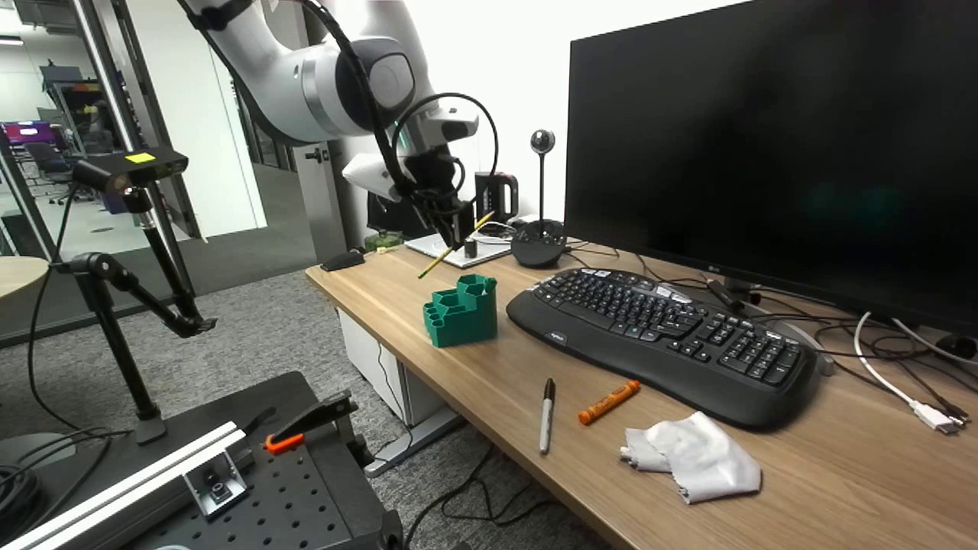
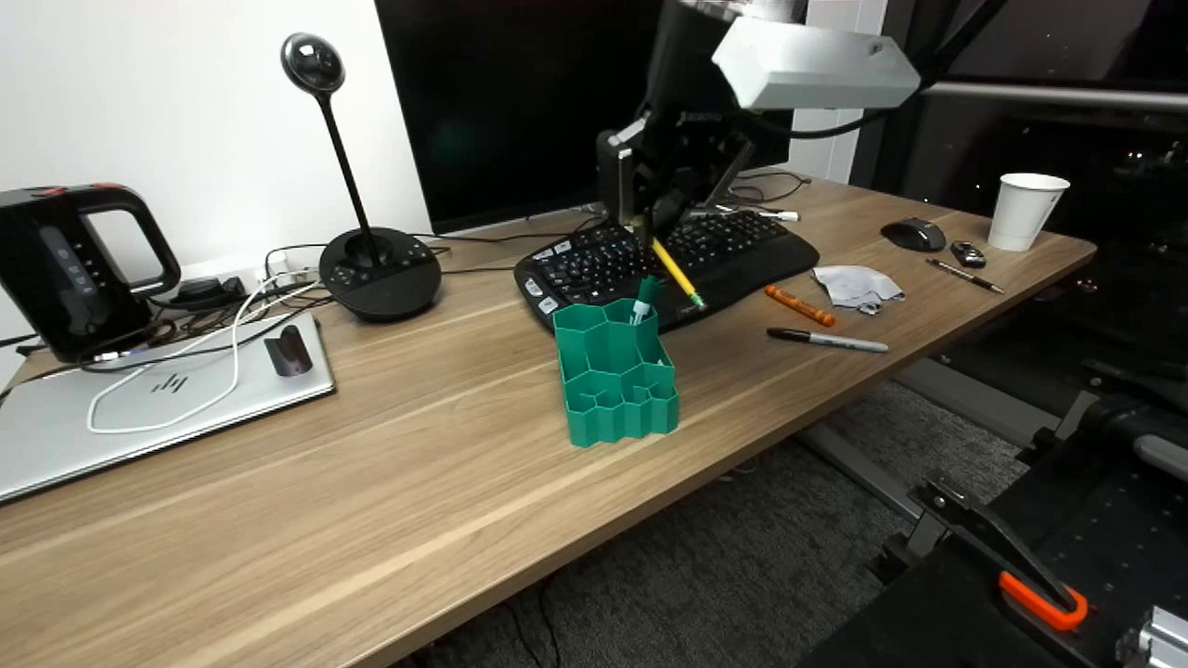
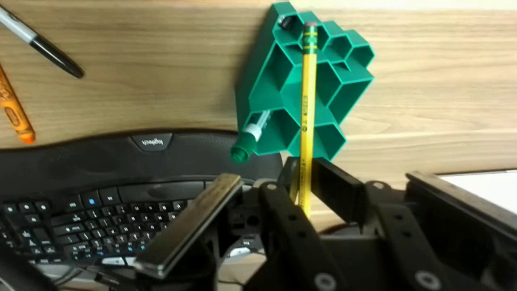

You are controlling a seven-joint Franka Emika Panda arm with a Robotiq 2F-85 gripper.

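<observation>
A yellow pencil [image 3: 307, 106] is pinched in my gripper, which is shut on it; its eraser end reaches out over the organizer in the wrist view. In exterior view 1 the gripper [image 1: 465, 231] hangs above the desk with the pencil [image 1: 438, 263] slanting down toward the front. Below stands the green honeycomb organizer [image 2: 615, 384], upright on the desk and apart from the pencil. A green-capped marker [image 3: 243, 147] leans in one of its cells. Something small and dark sits in another cell.
Beside the organizer lies the black keyboard [image 1: 660, 334]. A black-and-grey marker [image 1: 547, 417], an orange crayon [image 1: 609, 402] and a grey cloth [image 1: 701, 458] lie toward the desk's near end. A silver laptop [image 2: 167, 406] rests at the other side; the desk before it is bare.
</observation>
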